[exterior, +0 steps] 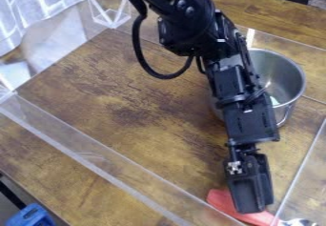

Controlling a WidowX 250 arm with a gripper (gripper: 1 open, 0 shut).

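Note:
My black gripper (pixel 249 194) points down at the near right of the wooden table, its tip over a red handle (pixel 223 205) of some utensil, with a shiny metal part (pixel 300 222) at the bottom right edge. Whether the fingers are open or shut on the handle is hard to tell. Behind the arm stands a steel pot (pixel 283 77), partly hidden by it.
Clear plastic walls (pixel 90 158) border the work area at the front and right. A blue object (pixel 32 216) lies outside at the lower left. White cloth hangs at the back left. The left and middle of the table are clear.

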